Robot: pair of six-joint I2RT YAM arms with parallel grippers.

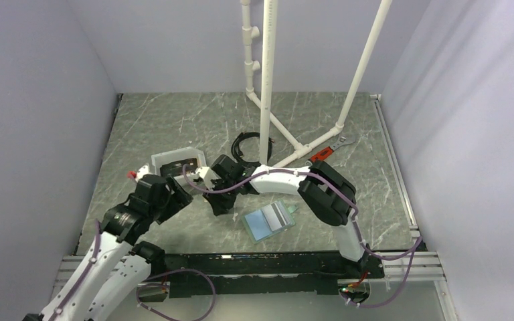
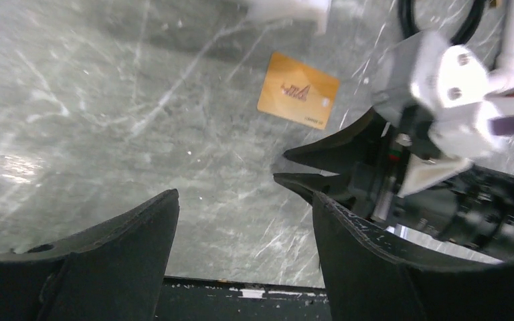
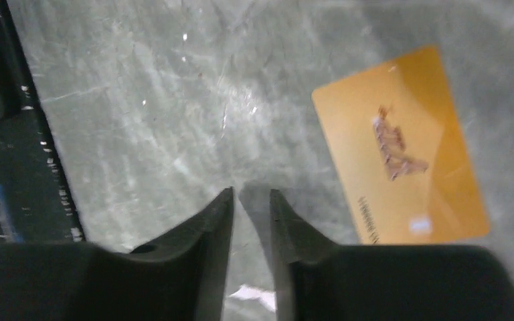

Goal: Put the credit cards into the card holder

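An orange card (image 2: 299,91) lies flat on the marble table in the left wrist view; the right wrist view shows the same card (image 3: 401,147) to the right of my fingers. My right gripper is slightly open, its fingertips close together and only bare table between them. It hangs beside the card, and from above its arm hides the card. My left gripper is part open and empty, to the left of the right gripper (image 1: 219,206). What looks like the card holder, a flat blue-and-grey item (image 1: 269,221), lies right of both grippers.
A white tray (image 1: 162,156) with a dark item inside stands behind the grippers. Black cable (image 1: 236,150), white pipes (image 1: 286,133) and a red-handled wrench (image 1: 322,153) lie farther back. The front right of the table is free.
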